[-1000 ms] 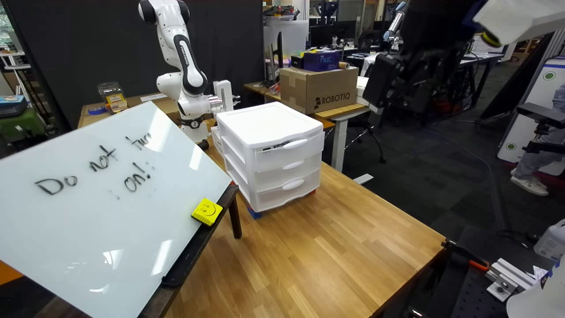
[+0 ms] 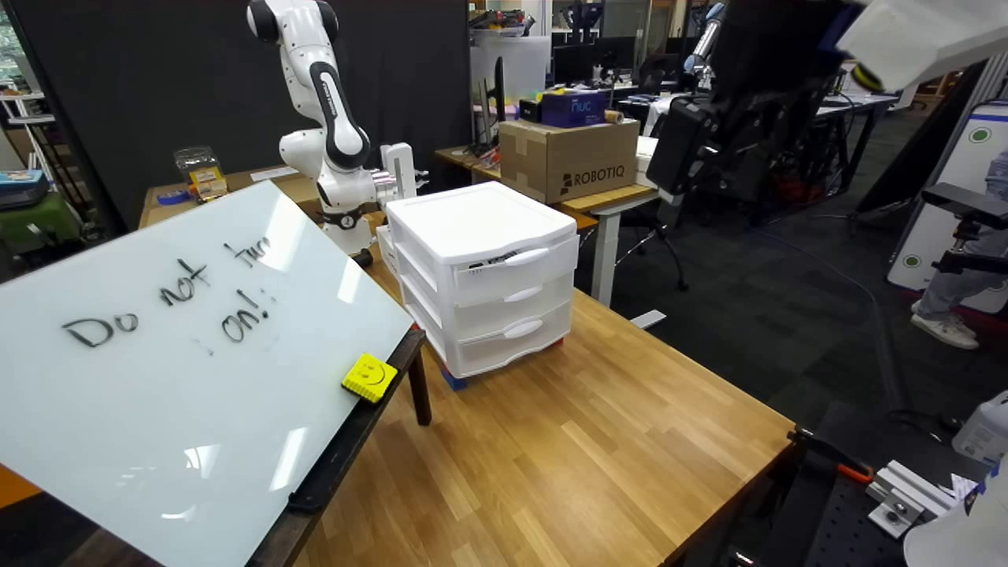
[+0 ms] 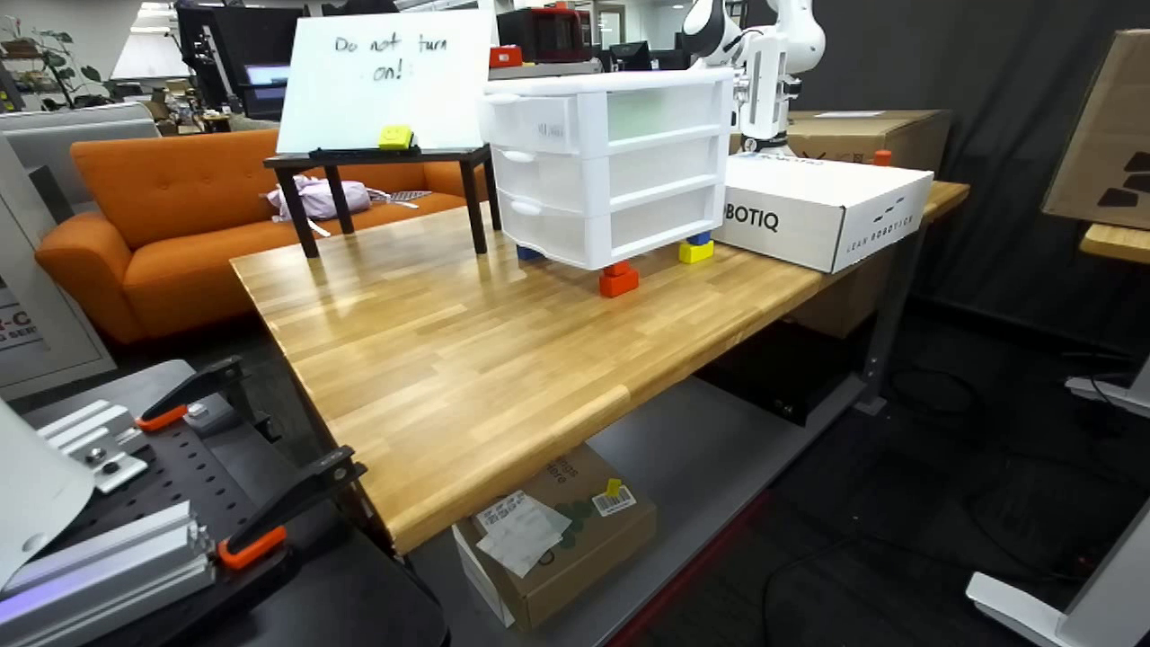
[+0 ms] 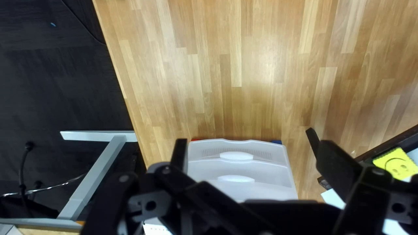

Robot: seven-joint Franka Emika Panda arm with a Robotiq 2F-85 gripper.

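Note:
My gripper stands open, its two black fingers wide apart with nothing held between them. In exterior view 1 its dark body hangs in the air at the upper right, well above the table. A white three-drawer unit rests on coloured blocks, and its drawers look closed. To its left leans a whiteboard with black writing, "Do not turn on!". A yellow smiley eraser sits on the ledge at the board's lower edge; it also shows at the right of the wrist view.
The wooden table is bare in front of the drawers. A dark stand carries the board. Behind the drawers are a white Robotiq box and another robot arm. Clamps grip another black stand beside the near table corner.
My arm has shifted very slightly at the upper right of exterior view 1. The drawers, board and eraser have not moved.

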